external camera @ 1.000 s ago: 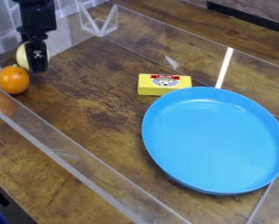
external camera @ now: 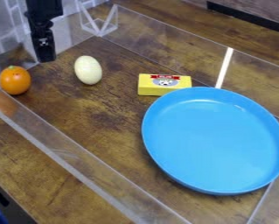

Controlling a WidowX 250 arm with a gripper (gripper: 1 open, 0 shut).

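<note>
A white egg-shaped object (external camera: 89, 71) lies on the wooden surface right of the black gripper (external camera: 42, 45), which is at the upper left, open and apart from it. An orange round fruit (external camera: 16, 80) sits at the left, below the gripper.
A yellow box (external camera: 163, 84) lies near the middle, beside a large blue plate (external camera: 212, 140) on the right. Clear plastic walls run along the left and top. The wood in the lower middle left is clear.
The white egg-shaped object has moved right, out from under the gripper to open wood. The gripper has shifted slightly right and is higher in the view than a second ago.
</note>
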